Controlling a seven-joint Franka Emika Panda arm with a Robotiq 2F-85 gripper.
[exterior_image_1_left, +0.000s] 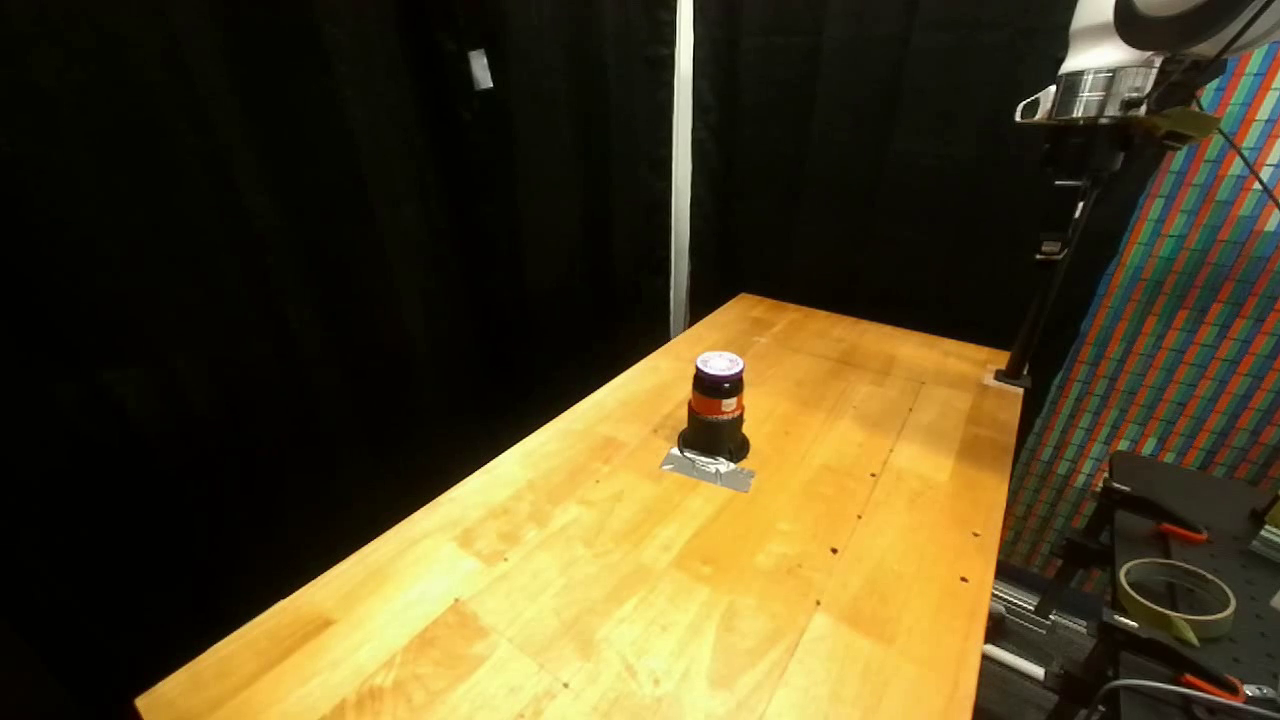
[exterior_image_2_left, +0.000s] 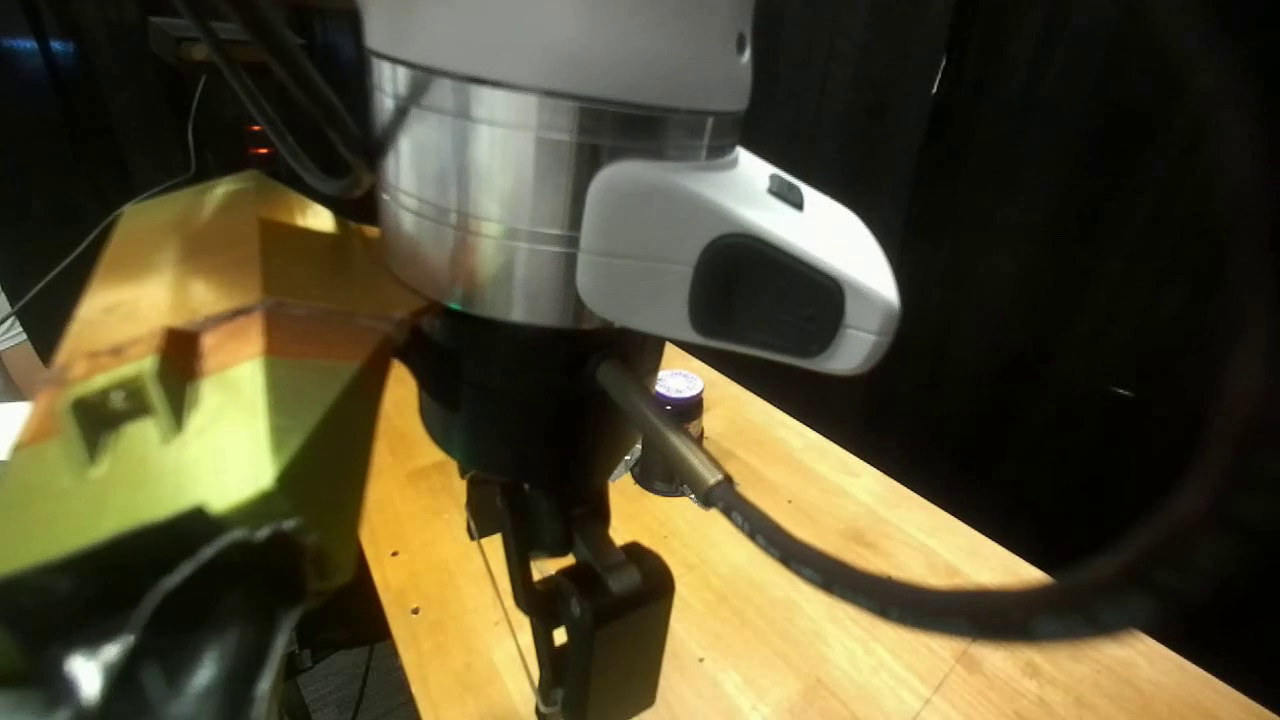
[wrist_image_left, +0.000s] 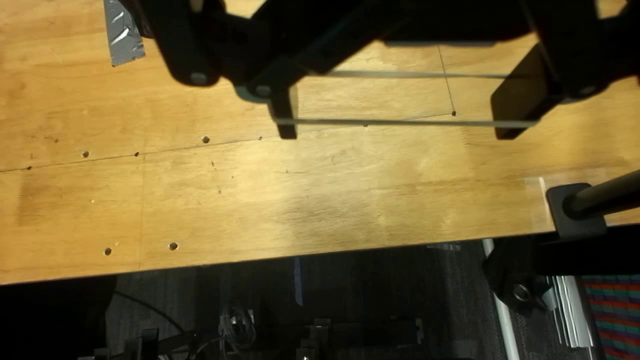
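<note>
A dark jar (exterior_image_1_left: 716, 406) with a pale, purple-rimmed lid and a red label stands upright in a black base on the wooden table (exterior_image_1_left: 840, 516). Silver tape (exterior_image_1_left: 708, 469) lies at the foot of that base. In exterior view 2 the jar (exterior_image_2_left: 680, 404) is partly hidden behind the arm and its cable. My gripper is open, high above the table, its fingers wide apart with only bare wood below. It is well away from the jar, whose body does not show in the wrist view; the tape (wrist_image_left: 125, 36) shows at the upper left.
A black post (wrist_image_left: 579, 207) is fixed at the table edge, close to the arm. A side cart (exterior_image_1_left: 1182, 528) holds a tape roll (exterior_image_1_left: 1176, 598) and clamps beside the table. Dark curtains (exterior_image_1_left: 360, 240) hang along the far side. Most of the tabletop is clear.
</note>
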